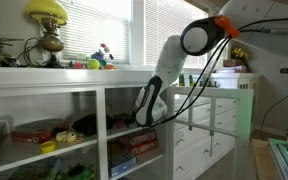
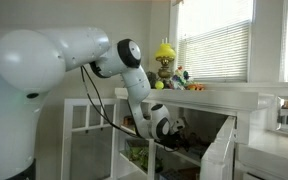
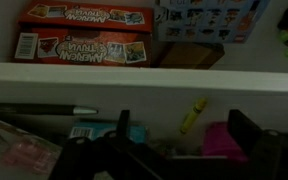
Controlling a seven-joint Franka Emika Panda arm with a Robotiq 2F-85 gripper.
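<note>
The arm reaches into an upper compartment of the white shelf, and in exterior view 1 its gripper end (image 1: 142,118) is small and partly hidden there. In the wrist view my gripper is open, its dark fingers (image 3: 246,132) standing apart at the lower left and lower right. Between them, in the gap, lies a small yellow object (image 3: 193,115) on the shelf surface. A pink item (image 3: 222,142) is beside the right finger. Behind the left finger shows a blue package (image 3: 94,130).
A white shelf edge (image 3: 144,74) crosses the wrist view. Beyond it sit red boxes (image 3: 84,48) and a blue printed pack (image 3: 209,18). A black pen (image 3: 40,108) lies at left. In exterior view 1 an upright divider (image 1: 101,132) stands left of the gripper.
</note>
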